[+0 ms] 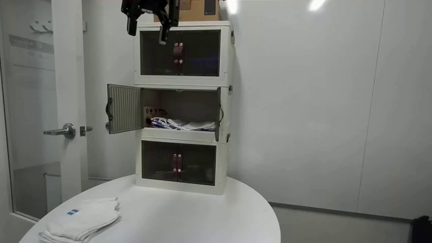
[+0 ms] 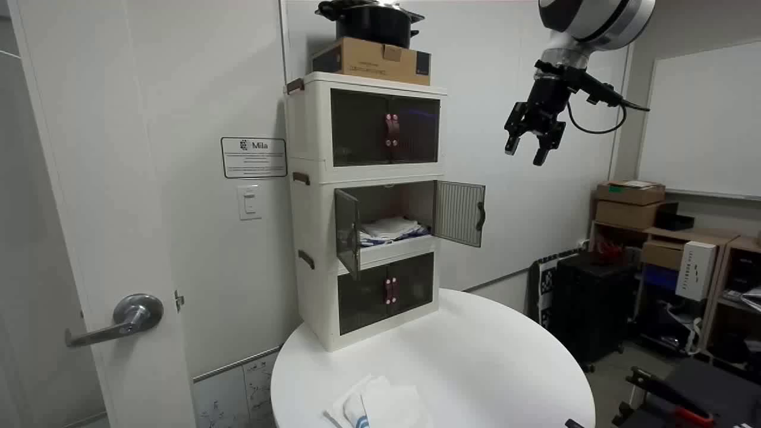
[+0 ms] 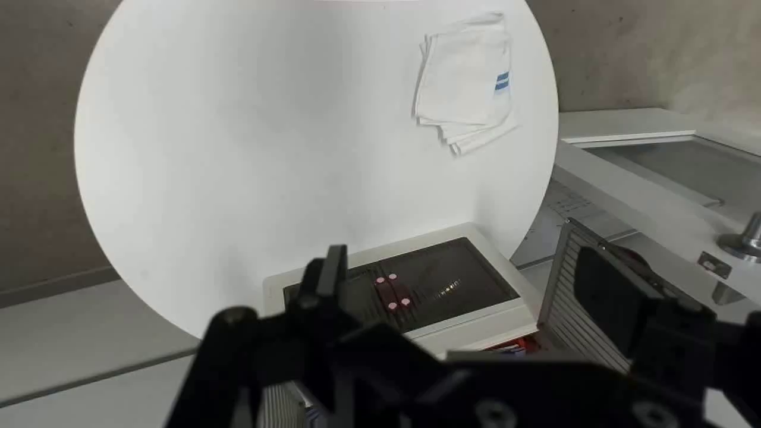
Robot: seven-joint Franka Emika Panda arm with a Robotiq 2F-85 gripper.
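Observation:
High above the table, my gripper (image 2: 526, 157) hangs open in front of the cabinet, with nothing between its spread fingers; the wrist view shows the same wide gap. A folded white cloth (image 3: 464, 78) with blue stripes lies on the round white table (image 3: 235, 128), well apart from the gripper. The white cabinet (image 1: 225, 162) has three stacked sections. Both doors of the middle one stand open: the left door (image 1: 126, 109) and the right door (image 1: 219, 113). Inside it lie folded white and blue cloths (image 2: 392, 229). The top and bottom sections are closed.
A cardboard box (image 2: 378, 60) with a black pot (image 2: 374, 25) on it sits atop the cabinet. A room door with a metal handle (image 1: 60, 131) stands at the left. The table's middle and the side away from the cloth are bare.

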